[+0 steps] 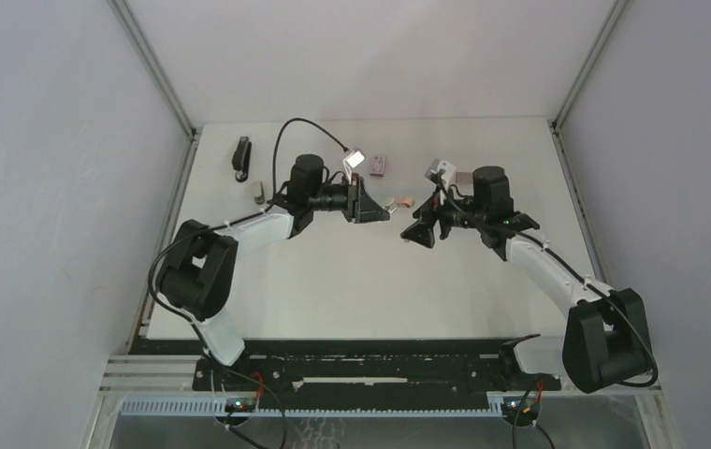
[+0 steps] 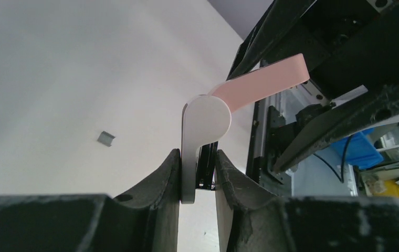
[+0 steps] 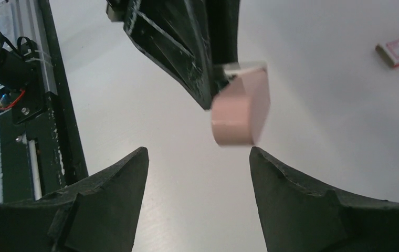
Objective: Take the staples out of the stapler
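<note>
My left gripper is shut on a small stapler (image 1: pixel 399 203) with a pink arm and a white, round-ended part. In the left wrist view, the white part (image 2: pixel 189 142) runs down between the fingers, and the pink arm (image 2: pixel 268 79) sticks out to the upper right. Facing it, my right gripper (image 1: pixel 417 236) stands open and empty. The right wrist view shows the pink end (image 3: pixel 234 118) ahead of its fingers, blurred and apart from them. A small grey piece (image 2: pixel 106 138), perhaps a staple stick, lies on the table.
A black stapler (image 1: pixel 241 159) and a small upright item (image 1: pixel 258 193) stand at the back left. At the back middle lies a small box (image 1: pixel 378 166); a brownish object (image 1: pixel 464 178) is partly behind the right gripper. The front table is clear.
</note>
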